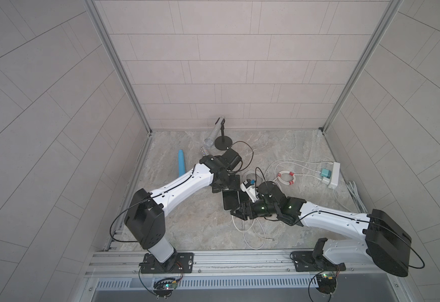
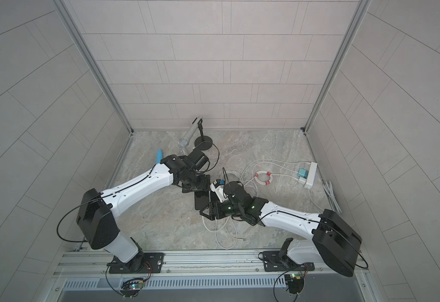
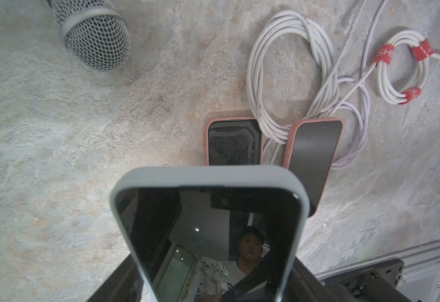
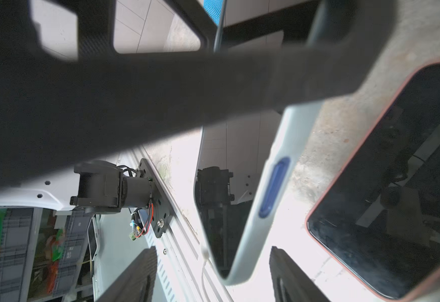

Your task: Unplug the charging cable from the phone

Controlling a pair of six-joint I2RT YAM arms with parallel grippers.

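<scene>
My left gripper (image 1: 226, 183) is shut on a white-framed phone (image 3: 205, 221), held raised above the marble-patterned floor. In the right wrist view the same phone (image 4: 245, 206) hangs on edge, a white cable (image 4: 205, 261) at its lower end. My right gripper (image 1: 242, 211) is part open, its fingertips either side of that lower end and cable, with no visible contact. Two pink-cased phones (image 3: 313, 156) lie below.
A microphone (image 3: 91, 35) on a stand, coiled cables (image 3: 260, 65), a blue cylinder (image 1: 181, 161) and a power strip (image 1: 334, 175) lie around. The left side of the surface is fairly clear.
</scene>
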